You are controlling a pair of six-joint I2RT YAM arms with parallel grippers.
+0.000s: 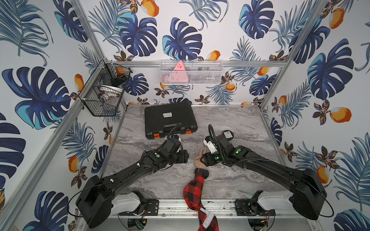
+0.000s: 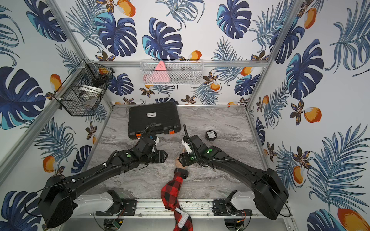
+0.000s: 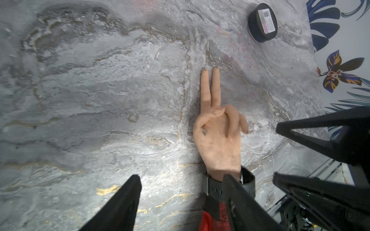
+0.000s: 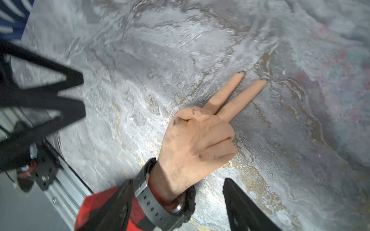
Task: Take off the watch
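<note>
A dark watch (image 4: 148, 200) is around the wrist of a model hand (image 4: 192, 150) with a red checked sleeve. In the left wrist view, one side of the watch strap (image 3: 248, 184) stands out from the wrist, and a finger partly covers the band. My right gripper is over the hand, fingers apart on either side of the watch in its view, nothing clearly held. To the left of the hand, my left gripper (image 1: 186, 156) is part open and empty.
A black case (image 1: 169, 119) lies at the back left of the table. A round black roll (image 2: 211, 134) stands back right, beyond the right arm. A wire basket (image 1: 106, 90) hangs on the left wall. Table space left of the hand is clear.
</note>
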